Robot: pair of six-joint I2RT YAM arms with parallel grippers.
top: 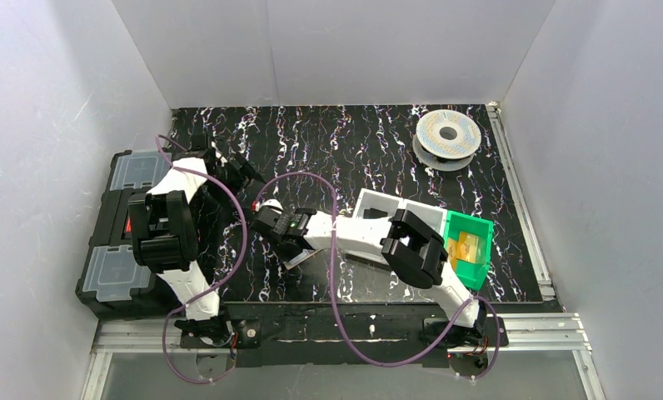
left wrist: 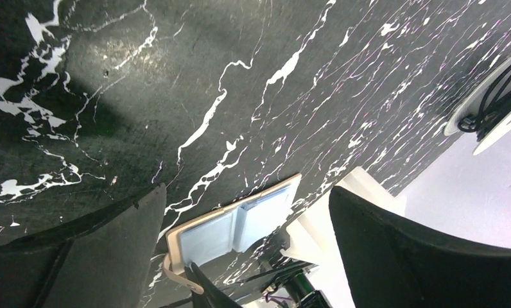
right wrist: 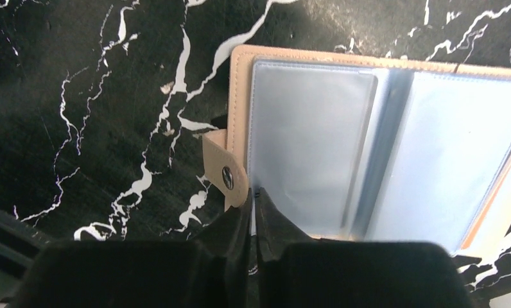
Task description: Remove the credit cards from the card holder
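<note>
The card holder (right wrist: 239,96) lies unfolded on the dark marbled table, with tan edges, clear pockets and a snap tab (right wrist: 224,168). In the top view most of it is under my right arm, with one edge (top: 298,262) showing. At the tab side, over the pocket's edge, my right gripper has its fingertips together. Whether a thin layer is caught between them is hard to see. My left gripper stands wide open behind the holder, nothing between its fingers. No separate card can be made out in the pockets.
White bins (top: 380,200) and a green bin (top: 488,227) with yellow-orange items stand on the right. A spool (top: 447,136) sits at the back right, and grey cases (top: 116,271) line the left side. The back middle of the table is bare.
</note>
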